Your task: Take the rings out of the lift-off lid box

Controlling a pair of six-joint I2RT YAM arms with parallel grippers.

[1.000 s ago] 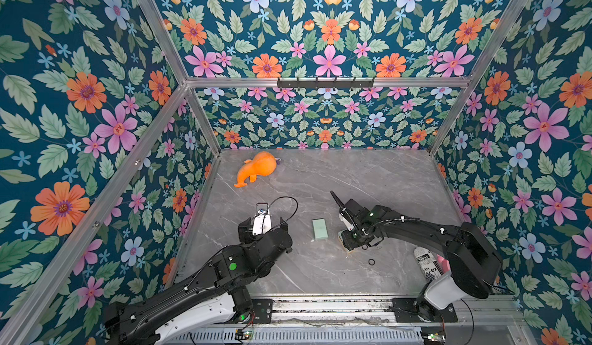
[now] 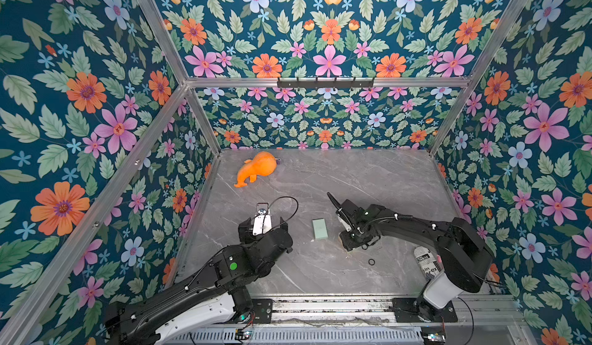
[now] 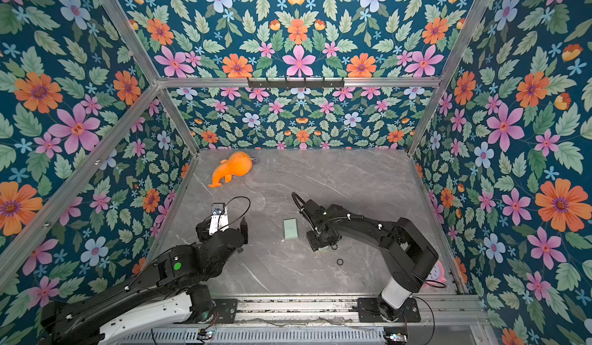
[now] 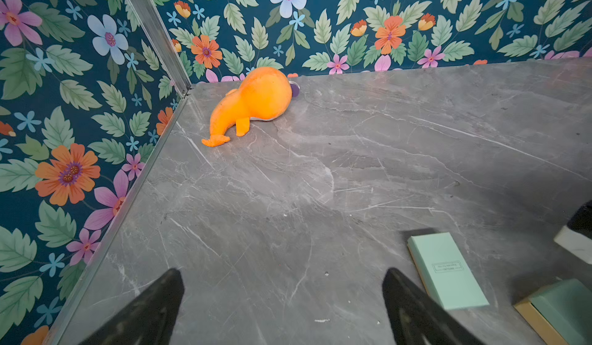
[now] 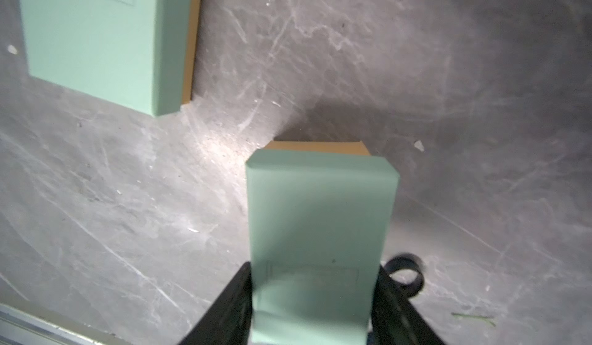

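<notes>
One pale green box [image 5: 314, 209] with a brown cardboard base lies between the fingers of my right gripper. The fingers flank the lid's sides; whether they press on it does not show clearly. This box also appears at the lower right edge of the left wrist view. A second, shut green box [image 4: 447, 271] lies flat to its left. A black ring [image 5: 405, 275] rests on the table just right of the right gripper's finger. My left gripper is open and empty above bare table. The inside of either box is hidden.
An orange plush toy [image 2: 257, 167] lies at the back left. A white printed can [image 2: 426, 263] stands near the right arm's base, with a pink round object [image 3: 436, 275] beside it. The table's middle back is free.
My right gripper and forearm have shifted slightly left and a little forward. The left arm, the second box and the ring on the table look unmoved.
</notes>
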